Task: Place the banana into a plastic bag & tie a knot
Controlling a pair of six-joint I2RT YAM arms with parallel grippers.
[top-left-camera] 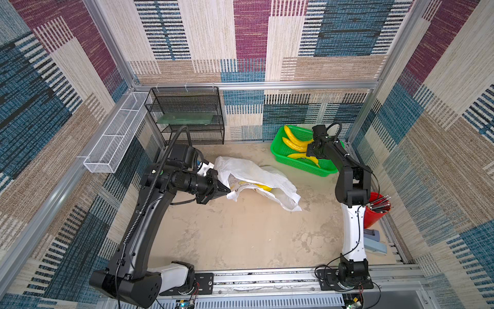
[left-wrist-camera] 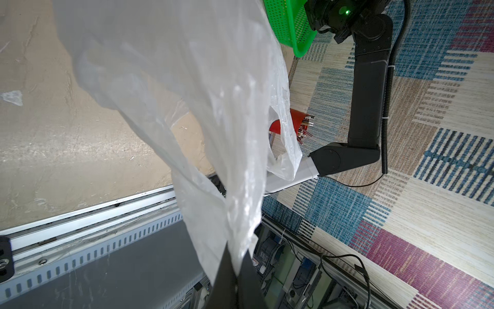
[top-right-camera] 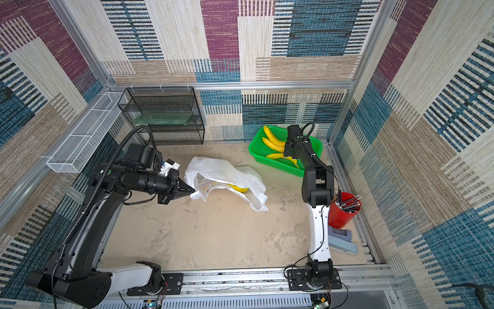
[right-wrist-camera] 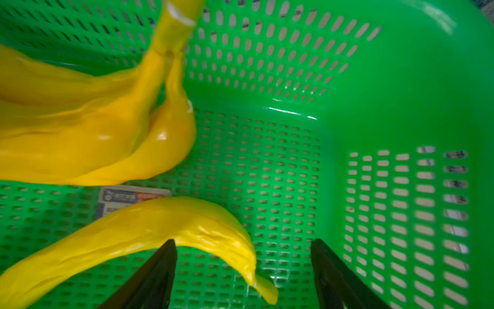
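Note:
A white plastic bag (top-left-camera: 252, 170) lies mid-table with a yellow banana (top-left-camera: 263, 187) partly visible inside. My left gripper (top-left-camera: 224, 190) is shut on the bag's edge at its left end; the left wrist view shows white film (left-wrist-camera: 216, 128) running down to the fingertips. My right gripper is down inside the green basket (top-left-camera: 278, 149), part open, fingers either side of the tip end of a loose banana (right-wrist-camera: 195, 216), nothing clamped. More bananas (right-wrist-camera: 82, 134) lie beside it in the basket.
A red cup of utensils (top-right-camera: 340, 216) and grey blocks (top-right-camera: 342, 246) are at the right edge by the right arm. A black wire rack (top-right-camera: 159, 108) stands at the back left, a white wire basket (top-right-camera: 82, 134) on the left side. The front table is clear.

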